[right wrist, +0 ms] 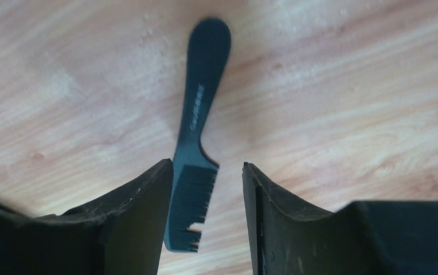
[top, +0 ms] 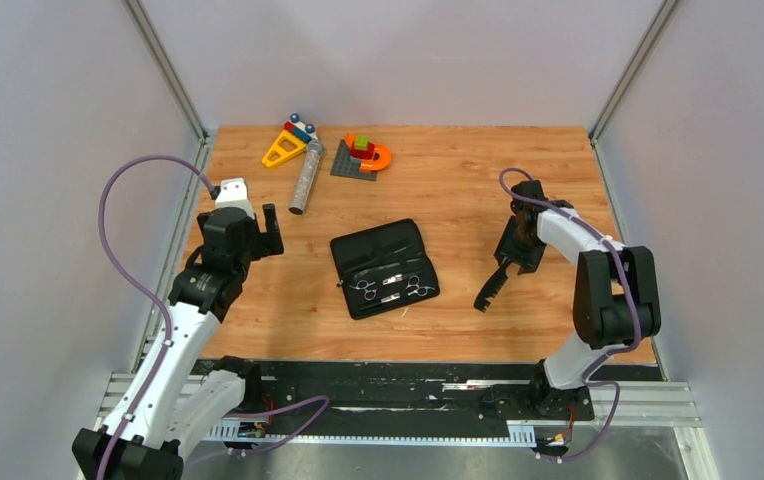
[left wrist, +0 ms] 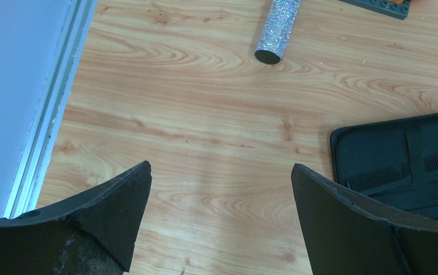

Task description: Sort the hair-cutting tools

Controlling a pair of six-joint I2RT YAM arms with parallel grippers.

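Observation:
An open black tool case (top: 383,245) with two scissors, slim tools and combs lies mid-table, its corner also at right in the left wrist view (left wrist: 371,149). A black comb (top: 488,295) lies on the wood right of the case; in the right wrist view the comb (right wrist: 199,103) runs lengthwise, its toothed end near my fingers. My right gripper is open over it, nothing held. My left gripper is open above bare table at the left, left of the case.
A glittery cylinder (top: 306,180), a yellow toy piece (top: 283,150) and a grey baseplate with bricks (top: 348,165) sit at the back left. Walls border the table. The back right is clear.

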